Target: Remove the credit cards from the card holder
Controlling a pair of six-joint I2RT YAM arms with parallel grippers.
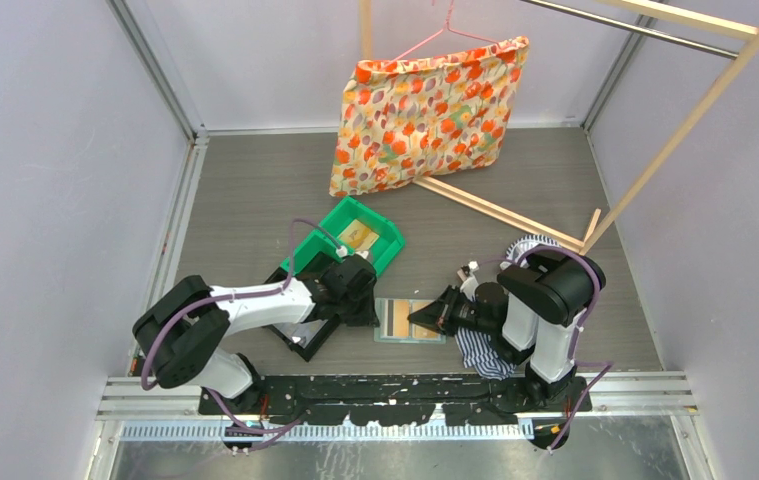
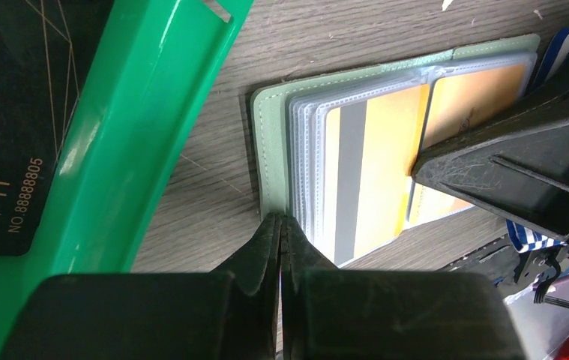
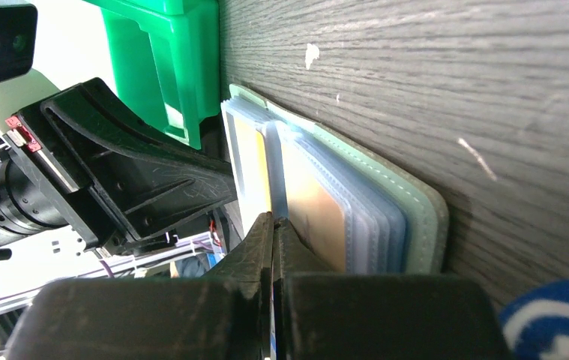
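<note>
The card holder (image 1: 383, 322) lies opened flat on the table, pale green with clear sleeves. A gold card with a grey stripe (image 2: 351, 176) sits in its left sleeves and another gold card (image 2: 470, 105) in the right ones. At the holder's left edge, my left gripper is shut, its tips down at the green border. My right gripper is shut with its tips over the card sleeves near the holder's middle. Nothing shows between the fingers of either one. The right gripper hides part of the right card in the left wrist view.
Left of the holder is a green bin (image 1: 392, 236), with a black card (image 2: 11, 150) in it. A dark tray (image 1: 307, 340) stands beside it. Striped cloth (image 1: 485, 352) lies under the right arm. Bare table (image 1: 255, 190) extends behind.
</note>
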